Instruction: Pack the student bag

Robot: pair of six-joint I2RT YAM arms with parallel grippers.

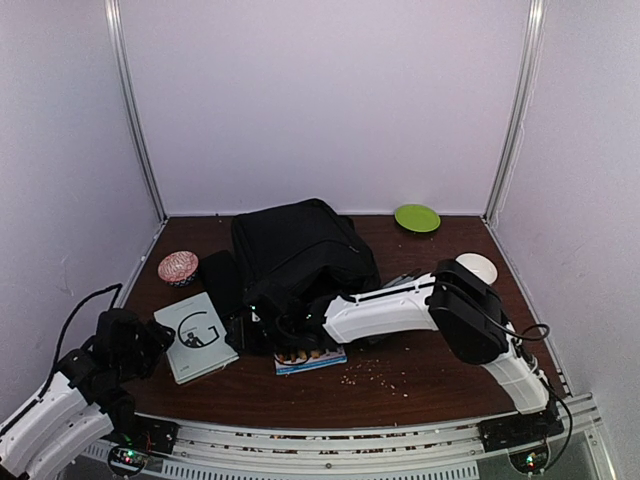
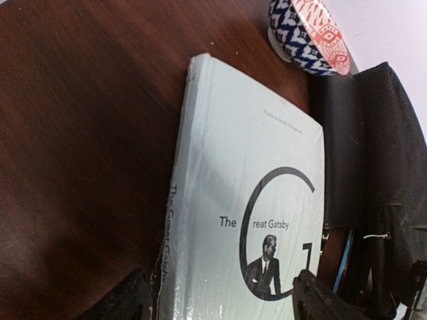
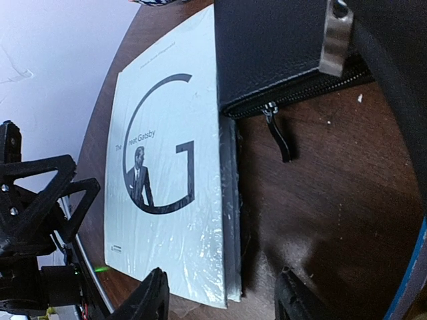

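A pale book titled The Great Gatsby (image 1: pixel 195 340) lies flat at the left of the table, its cover up. The black bag (image 1: pixel 300 240) rests at the back middle. A flat black case (image 1: pixel 221 282) sits between bag and book. My left gripper is open at the book's near-left part, one finger beside the spine and the other over the cover. At the opposite side of the book, my right gripper stands open, with the book's near corner (image 3: pixel 230 283) showing in the gap and no grip visible.
A colourful magazine (image 1: pixel 315 362) is partly beneath the right arm. A patterned bowl (image 1: pixel 178 267) stands back left; a green plate (image 1: pixel 417 218) and white bowl (image 1: pixel 477 267) are at the right. Crumbs (image 1: pixel 372 376) dot the front middle, where the table is otherwise clear.
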